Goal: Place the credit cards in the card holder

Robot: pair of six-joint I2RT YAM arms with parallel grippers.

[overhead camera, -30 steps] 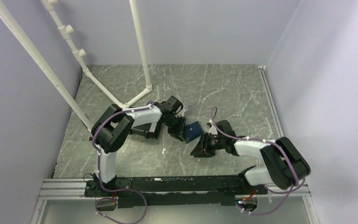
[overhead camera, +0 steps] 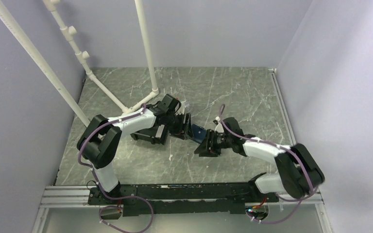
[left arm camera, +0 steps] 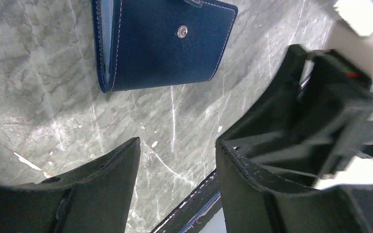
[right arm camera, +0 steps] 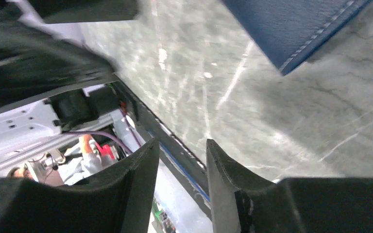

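Note:
The dark blue card holder point(overhead camera: 198, 132) lies flat and turned at a slant on the table, between my two grippers. Its snap button and stitched edge show in the left wrist view, where the holder point(left arm camera: 170, 53) has an open side to the left. My left gripper is open and empty, just left of the holder. At the holder's lower right, my right gripper has its fingers part open with nothing between them; one corner of the holder point(right arm camera: 291, 29) shows above. I cannot make out any loose credit cards.
A black box point(overhead camera: 148, 136) stands left of my left gripper, partly covered by that arm. White pipes point(overhead camera: 148, 48) come down at the back left. The right side of the table point(overhead camera: 252, 107) is free.
My left gripper shifted slightly left. The holder's slant has altered, from one way through straight to the other.

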